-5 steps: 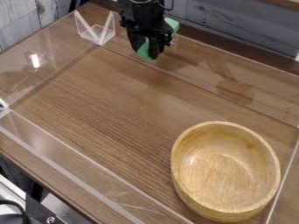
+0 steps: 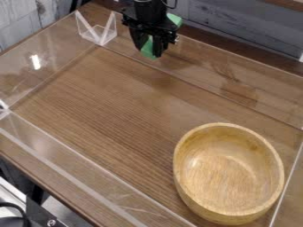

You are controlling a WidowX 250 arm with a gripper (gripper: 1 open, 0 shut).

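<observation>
My black gripper (image 2: 151, 35) is at the top middle of the camera view, shut on a green object (image 2: 149, 49), which hangs just below it. More green shows behind the gripper at the upper right. The object's exact shape is partly hidden by the gripper.
A large cream oval bowl (image 2: 228, 179) sits at the lower right. A clear plastic piece (image 2: 98, 29) is at the upper left, near the gripper. The middle of the wooden table (image 2: 119, 115) is clear, bordered by edges at the back and left.
My gripper and the green object have shifted slightly right and upward.
</observation>
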